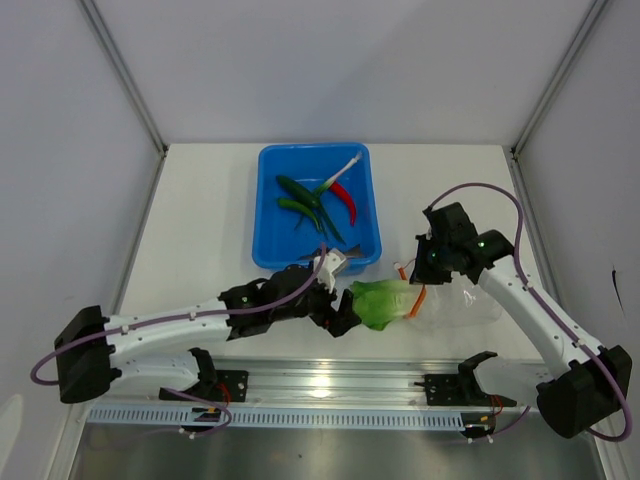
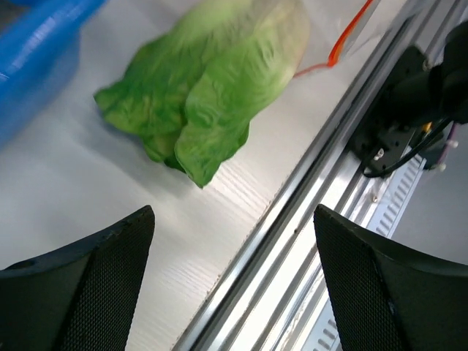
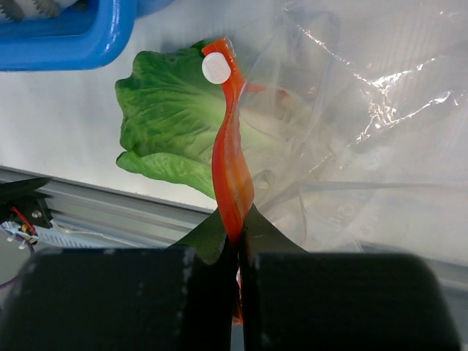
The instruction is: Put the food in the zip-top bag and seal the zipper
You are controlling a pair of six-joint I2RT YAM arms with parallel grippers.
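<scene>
A green lettuce point(image 1: 380, 300) point(image 2: 197, 95) point(image 3: 164, 117) lies on the table with its pale end inside the clear zip top bag point(image 1: 460, 300) point(image 3: 380, 146) and its leaves outside. My left gripper point(image 1: 340, 310) stands open just left of the lettuce, nothing between its fingers. My right gripper point(image 1: 425, 275) is shut on the orange zipper strip point(image 3: 230, 175) at the bag's mouth, which has a white slider tab at its end.
A blue tray point(image 1: 262, 200) behind the left gripper holds cucumber, green and red peppers and other vegetables. Metal rails run along the table's front edge. The left part of the table is clear.
</scene>
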